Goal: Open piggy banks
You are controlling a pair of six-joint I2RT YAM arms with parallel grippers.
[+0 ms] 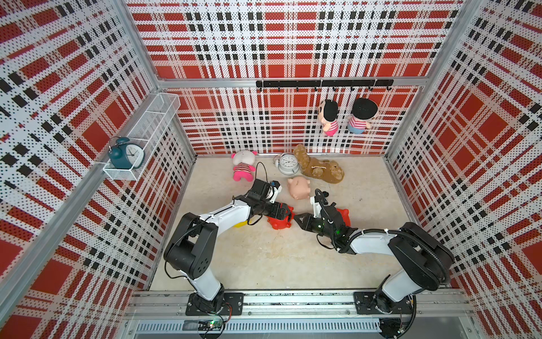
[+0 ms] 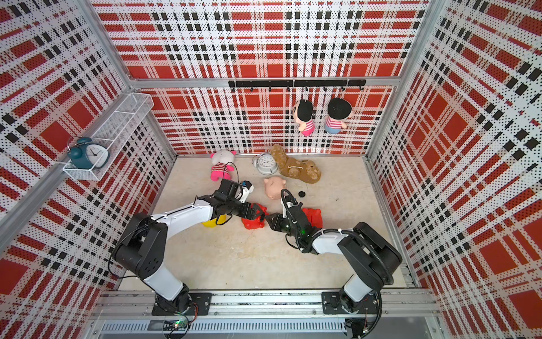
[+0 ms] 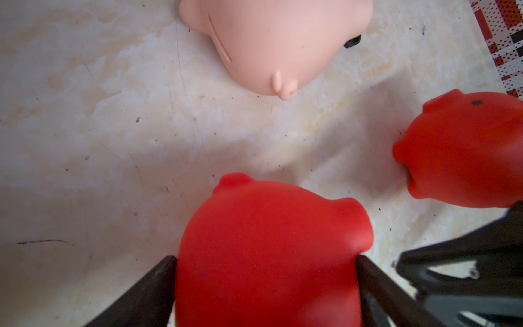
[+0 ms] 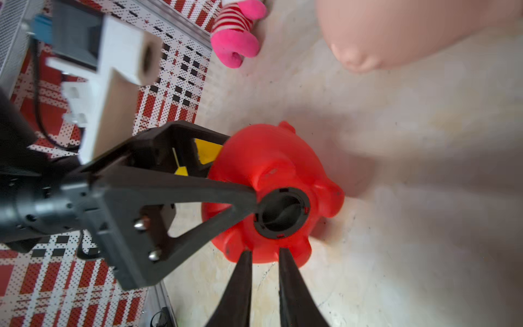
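Note:
A red piggy bank [image 3: 269, 245] sits between the fingers of my left gripper [image 1: 283, 212], against both its sides. In the right wrist view it lies on its side, its dark round bottom hole [image 4: 280, 212] facing my right gripper, whose narrowly parted fingertips are just below it, empty. A second red piggy bank [image 3: 463, 147] lies to the right, partly behind my right arm. A pink piggy bank [image 2: 275, 187] rests behind them. A yellow object [image 2: 213, 222] is mostly hidden under the left arm.
A small black disc [image 2: 302, 193] lies right of the pink bank. Plush toys [image 1: 320, 169] and a silver clock [image 1: 286, 163] line the back edge. The front of the table [image 1: 254, 265] is clear.

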